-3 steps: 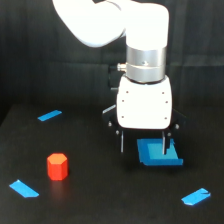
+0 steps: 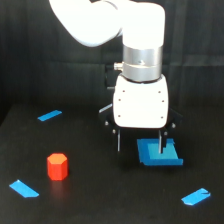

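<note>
My white gripper (image 2: pixel 140 141) hangs in the right half of the camera view, pointing down. Two thin dark fingers (image 2: pixel 119 139) stand wide apart, with nothing seen between them. Behind the right finger, or below it, lies a blue square piece (image 2: pixel 153 158) on the dark table; the finger and hand cover part of it. Whether the finger touches it, I cannot tell. A red-orange block (image 2: pixel 57 167) with a many-sided outline rests on the table at the left, well apart from the gripper.
Blue tape strips mark the black table: one at the back left (image 2: pixel 50 115), one at the front left (image 2: pixel 24 188) and one at the front right (image 2: pixel 196 197). Bare table lies between the red block and the gripper. A dark curtain (image 2: pixel 40 60) closes off the back.
My gripper has shifted slightly to the left, its fingers still apart. The red block, the blue piece and the tape strips look unmoved.
</note>
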